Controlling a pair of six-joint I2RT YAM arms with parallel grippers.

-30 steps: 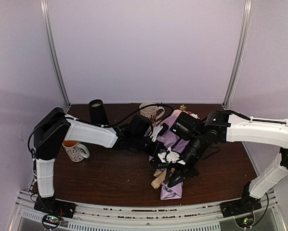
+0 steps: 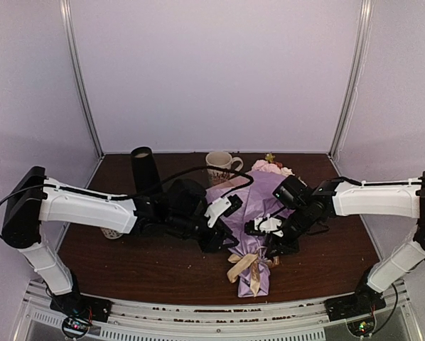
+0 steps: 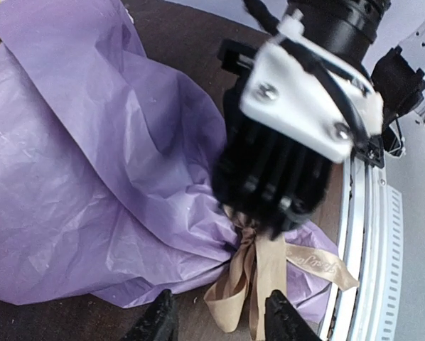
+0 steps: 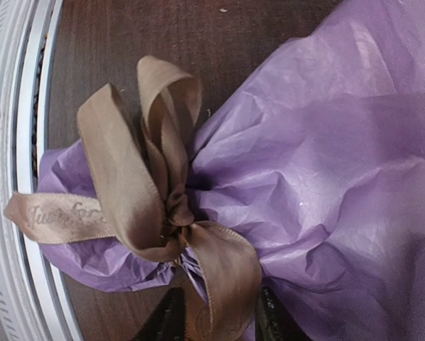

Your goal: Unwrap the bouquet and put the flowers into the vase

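Observation:
A bouquet in purple wrapping (image 2: 249, 174) lies on the table, its pink flowers (image 2: 267, 167) toward the back and its tied end toward the front. A beige ribbon (image 2: 246, 266) binds the narrow end. My left gripper is open, its fingers apart on either side of the ribbon in the left wrist view. From the other side comes my right gripper, also open; a ribbon loop (image 4: 230, 273) shows between its fingers, not visibly clamped. A tall dark vessel (image 2: 145, 170), perhaps the vase, stands at the back left.
A white mug (image 2: 222, 167) stands at the back, close to the wrapping. Another mug (image 2: 111, 233) is mostly hidden behind my left arm. Both arms are close together over the bouquet. Bare table (image 2: 155, 270) lies at the front left.
The right gripper has drawn back slightly to the right, still near the ribbon. My left gripper has come toward the front, and its arm now covers most of the left mug.

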